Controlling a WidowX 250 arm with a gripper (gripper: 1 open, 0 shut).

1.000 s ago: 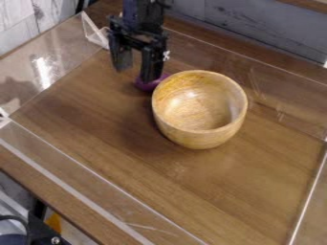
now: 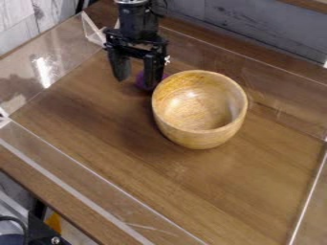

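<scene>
My gripper [image 2: 136, 71] hangs at the top centre, open, its two dark fingers pointing down just behind and left of a wooden bowl. A small purple object [image 2: 144, 81] lies on the table between and under the fingers, partly hidden by them; I cannot tell whether they touch it. The large pale wooden bowl [image 2: 198, 110] sits upright and looks empty, just right of the purple object.
The wooden table [image 2: 115, 153] is clear at the front and to the right. Grey plank walls stand along the back and at the upper left. Dark objects show off the table's edge at the lower left.
My gripper has shifted slightly over the last second, staying around the purple object. The bowl has not moved.
</scene>
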